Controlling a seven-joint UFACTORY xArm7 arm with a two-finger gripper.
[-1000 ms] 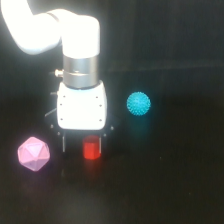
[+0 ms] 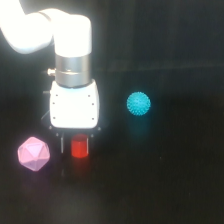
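Note:
A small red cylinder point(image 2: 79, 147) sits on the dark table just below the white gripper body. My gripper point(image 2: 75, 145) comes down from the upper left. Its thin dark fingers stand apart on either side of the cylinder, the right one close against it or nearly so. A gap shows between the cylinder and the left finger point(image 2: 62, 143). Whether the right finger touches the cylinder is too dark to tell.
A pink faceted ball point(image 2: 33, 153) lies to the left of the gripper, a short way from the left finger. The teal knobbly ball point(image 2: 138, 103) rests to the upper right. Dark table to the right and in front is clear.
The gripper has shifted left, and the red cylinder has moved left too. The fingers look closer together than before. Both balls stay where they were.

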